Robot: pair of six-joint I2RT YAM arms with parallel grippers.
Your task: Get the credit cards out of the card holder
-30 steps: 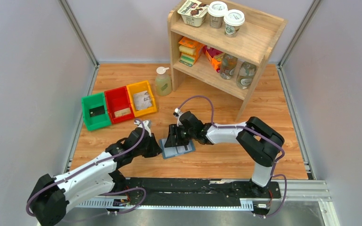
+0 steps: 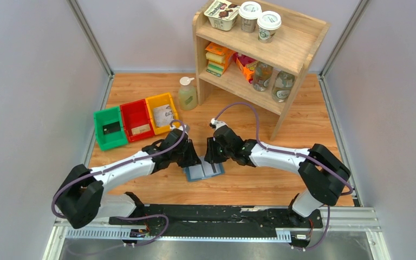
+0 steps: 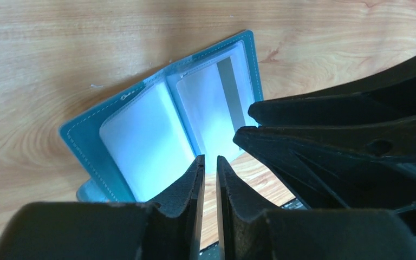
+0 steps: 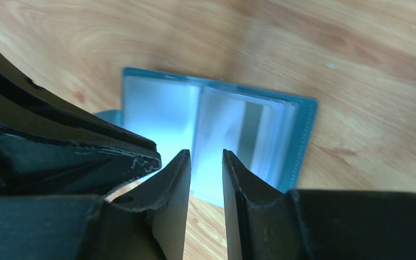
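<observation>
An open blue card holder (image 2: pixel 195 172) lies on the wooden table, with pale sleeves and a dark grey strip on one side (image 3: pixel 233 97). Both grippers hang over it, close together. My left gripper has its fingertips a narrow gap apart above the holder, nothing visible between them. My right gripper has its fingertips a little apart over the middle of the holder, nothing seen between them. Each wrist view also shows the other gripper's black fingers beside it.
Green (image 2: pixel 110 142), red (image 2: pixel 132 111) and yellow (image 2: pixel 160 99) bins stand back left, beside a soap bottle (image 2: pixel 187 96). A wooden shelf (image 2: pixel 233 84) with food, cups and bottles stands at the back. The table right of the holder is clear.
My left gripper has moved right and up in the top view, over the holder. My right gripper has shifted right, and its arm has swung outward.
</observation>
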